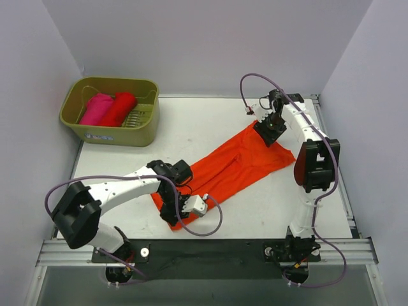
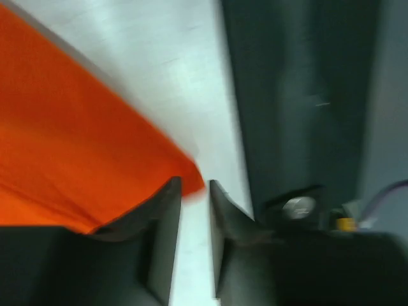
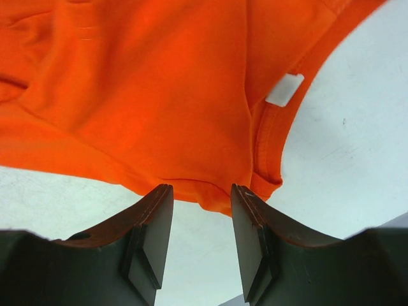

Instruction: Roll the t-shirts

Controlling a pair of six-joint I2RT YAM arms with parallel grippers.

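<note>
One orange t-shirt, folded into a long strip, lies diagonally on the white table from front left to back right. In the left wrist view, the blurred left gripper has its fingertips slightly apart at a corner of the shirt; nothing shows clearly pinched. The right gripper is open over the shirt's edge at the other end, its fingers well apart. A white tag shows on the cloth there. From above, both grippers' fingertips are mostly hidden by the arms.
At the back left stands an olive-green bin holding a pink rolled cloth, a red rolled cloth and a pale ridged item. The front edge of the table is close to the left gripper. Bare table lies at front right.
</note>
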